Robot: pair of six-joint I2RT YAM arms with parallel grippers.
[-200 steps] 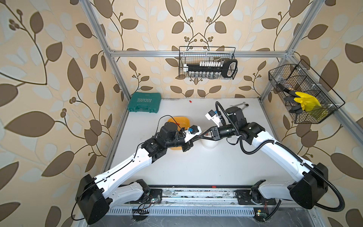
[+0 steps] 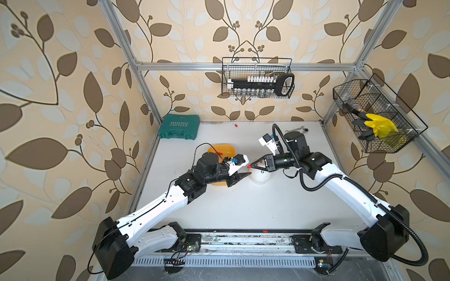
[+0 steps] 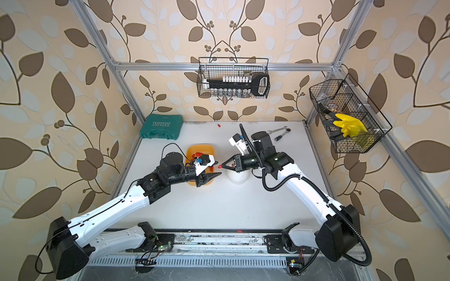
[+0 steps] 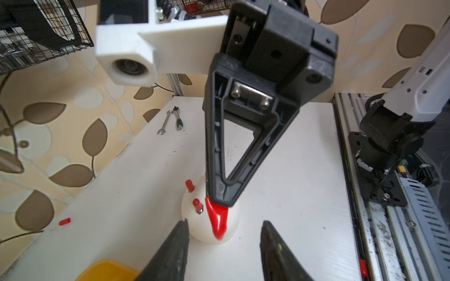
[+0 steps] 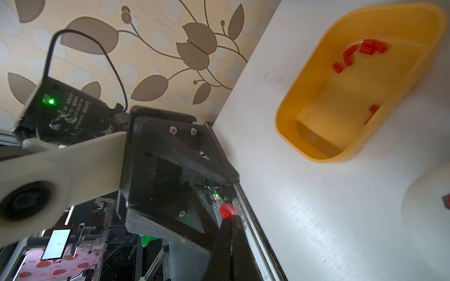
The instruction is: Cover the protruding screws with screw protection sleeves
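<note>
My left gripper stands open, nothing between its fingers, just short of the right gripper [image 2: 253,165], which is shut on a red sleeve [image 4: 217,219] projecting from its fingertips. Below them a white dome [image 4: 196,224] carries protruding screws; two visible in the left wrist view have red covers [image 4: 189,185], and part of the dome is hidden behind the right gripper. A yellow tray [image 5: 304,140] holds several loose red sleeves [image 5: 368,46].
A green case [image 2: 178,126] lies at the back left, wrenches [image 4: 165,122] at the back right, and a stray red piece [image 4: 64,221] on the table. Wire baskets [image 3: 233,77] hang on the frame. The front of the table is clear.
The right gripper has moved slightly right and toward the back, away from the left fingertips, and its red sleeve now shows in the gap. The left gripper has shifted little.
</note>
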